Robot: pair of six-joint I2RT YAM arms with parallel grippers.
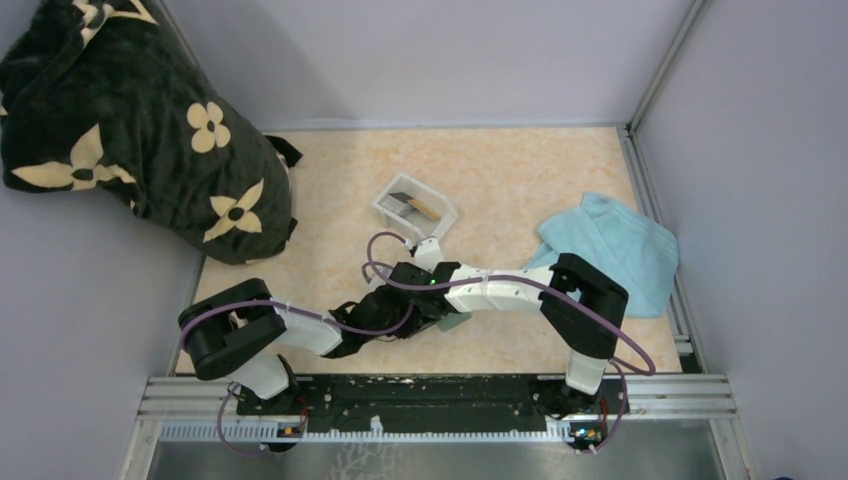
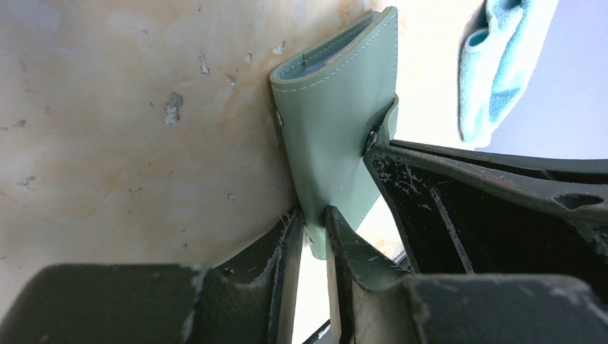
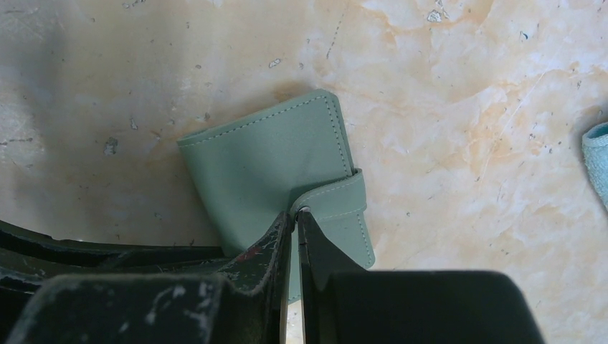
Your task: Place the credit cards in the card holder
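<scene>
A sage-green leather card holder (image 2: 337,115) lies on the table, mostly hidden under both arms in the top view (image 1: 453,319). My left gripper is shut on its lower end. My right gripper is shut at the holder's strap and snap, its tips on the strap's edge; whether it grips it is hard to tell. A white bin (image 1: 385,218) behind the arms holds flat dark and tan pieces, perhaps cards (image 1: 423,206).
A light blue cloth (image 1: 610,250) lies on the right. A large dark floral cushion (image 1: 160,150) fills the back left. The table's back right corner is clear.
</scene>
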